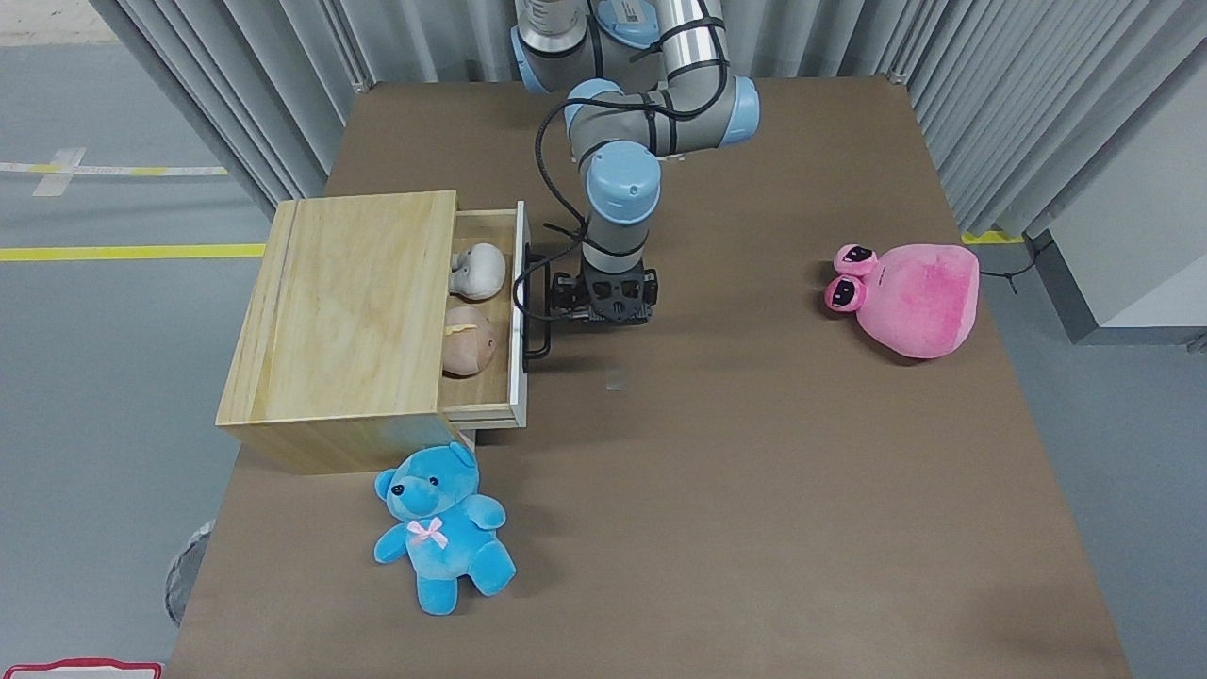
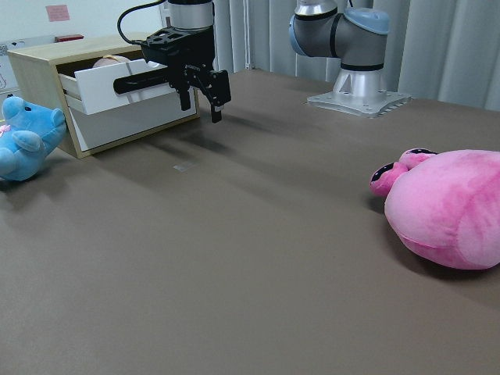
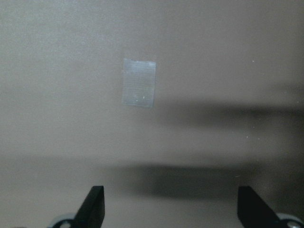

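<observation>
A wooden cabinet [image 1: 334, 306] has its white-fronted drawer [image 2: 101, 86] part pulled out, holding a grey-white plush [image 1: 481, 272] and a beige plush [image 1: 466, 345]. My gripper is beside the drawer front, against or very near its handle in the front and left views. In the wrist view its two black fingers stand apart over bare brown table, with nothing between them; it is open.
A blue teddy bear [image 1: 441, 526] lies at the cabinet's near end. A pink plush [image 1: 911, 300] lies at the right. The table [image 1: 769, 475] is clear between and in front of them.
</observation>
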